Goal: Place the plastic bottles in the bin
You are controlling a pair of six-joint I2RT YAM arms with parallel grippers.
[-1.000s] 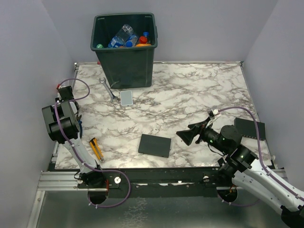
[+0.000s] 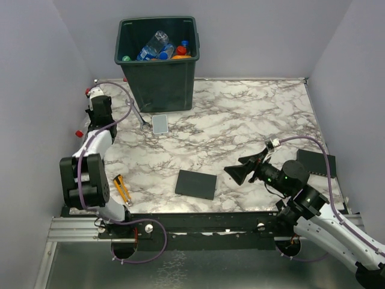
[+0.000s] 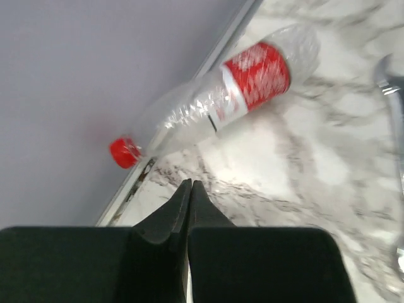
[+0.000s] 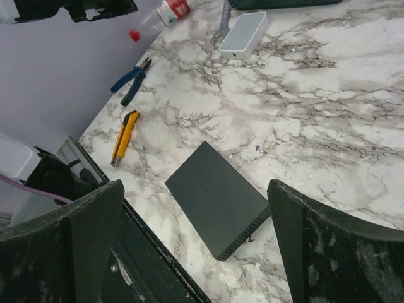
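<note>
A clear plastic bottle with a red label (image 3: 257, 74) and red cap (image 3: 125, 152) lies slantwise along the left wall. In the top view the left arm covers most of it, leaving the cap (image 2: 79, 133) exposed; the right wrist view shows its label (image 4: 173, 9) at the top. My left gripper is shut, with nothing visible between its fingers, and the bottle appears beyond its tips. Near the right front, my right gripper is open and empty, far from the bottle. The green bin (image 2: 161, 90) at the back holds several bottles (image 2: 155, 46).
A wrench (image 2: 138, 114) and a white box (image 2: 160, 124) lie before the bin. Toward the front are a yellow cutter (image 2: 122, 189) and a dark flat box (image 2: 196, 184); pliers (image 4: 134, 79) rest near the left wall. The table's back right is clear.
The left gripper has moved back and rightward, away from the wall. The bottle's red cap now shows in front of its former spot, beside the arm. My right arm stays still.
</note>
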